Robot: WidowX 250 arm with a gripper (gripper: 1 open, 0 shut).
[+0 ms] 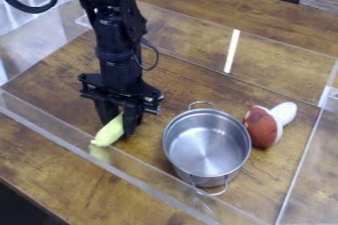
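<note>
A pale yellow-green elongated object (107, 134) is held under my black gripper (115, 120) at the left of the camera view, low over the wooden surface behind a clear front wall. The gripper is shut on it; the fingertips are largely hidden by the object and the gripper body. To the right stands an empty steel pot (207, 145) with two handles.
A toy mushroom with a red cap (262, 130) and a white stem lies right of the pot. Clear walls (185, 195) border the work area. The wooden surface (199, 76) behind the pot is mostly free.
</note>
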